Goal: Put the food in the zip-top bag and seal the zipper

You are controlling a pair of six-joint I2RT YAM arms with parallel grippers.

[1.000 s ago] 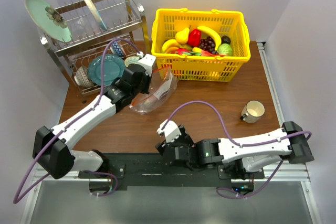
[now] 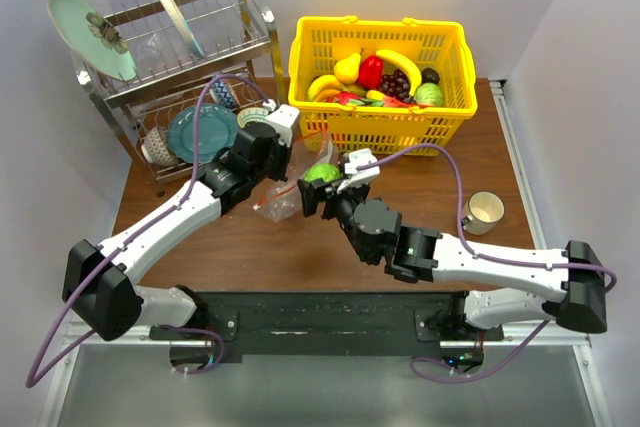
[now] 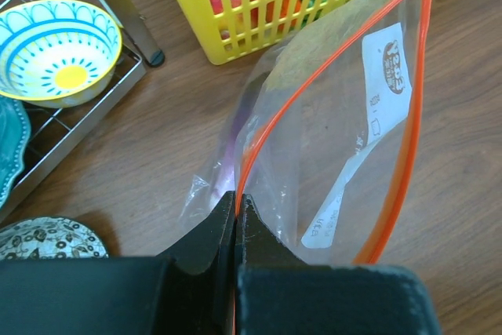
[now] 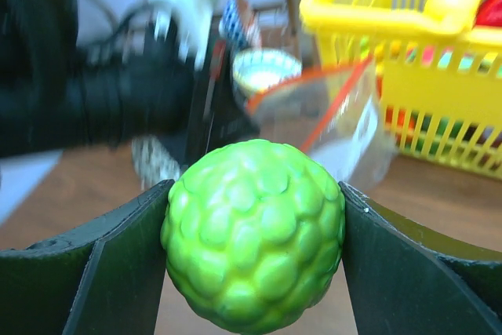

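Observation:
The clear zip top bag (image 3: 329, 154), with orange zipper edges, hangs open from my left gripper, which is shut on its rim. My right gripper holds a green bumpy food item (image 4: 251, 253), round and leafy-patterned, between its fingers, just in front of the bag in the right wrist view. In the top view this green item (image 2: 322, 172) is right beside the bag's opening.
A yellow basket (image 2: 450, 97) of produce stands behind the bag. A dish rack (image 2: 120, 97) with plates and bowls is at the back left, a mug (image 2: 483, 209) at the right. The front table is clear.
My right gripper has moved up toward the back, bringing the green item close to the bag. The left gripper has stayed in place.

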